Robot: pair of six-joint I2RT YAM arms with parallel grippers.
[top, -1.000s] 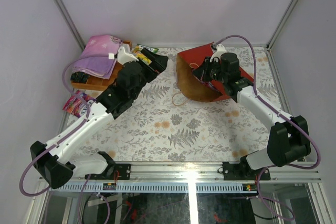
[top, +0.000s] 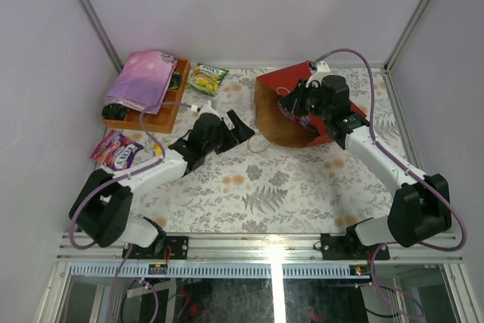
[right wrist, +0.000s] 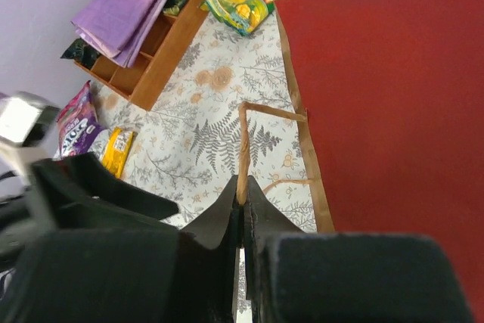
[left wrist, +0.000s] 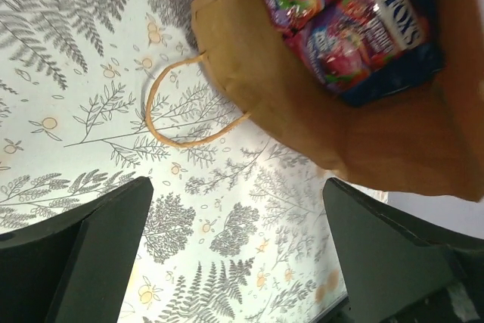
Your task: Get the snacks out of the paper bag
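Observation:
A brown paper bag (left wrist: 287, 111) with a red side (right wrist: 378, 104) lies at back right, its mouth facing left. Inside are purple snack packs (left wrist: 363, 32) reading "FOX'S". My right gripper (top: 291, 100) is over the bag, shut on a twisted paper handle (right wrist: 243, 141). My left gripper (top: 236, 132) stands open just left of the bag's mouth, facing into it, nothing between its fingers; the other handle (left wrist: 174, 141) lies on the table before it.
A wooden organizer (top: 162, 119) with a folded lilac cloth (top: 136, 81) is at back left. A green chip bag (top: 208, 77), a purple pack (top: 113, 149) and a yellow pack (right wrist: 117, 153) lie beside it. The front middle is clear.
My left arm has moved down and toward the bag's opening, lower than before. The right gripper has stayed nearly still over the bag.

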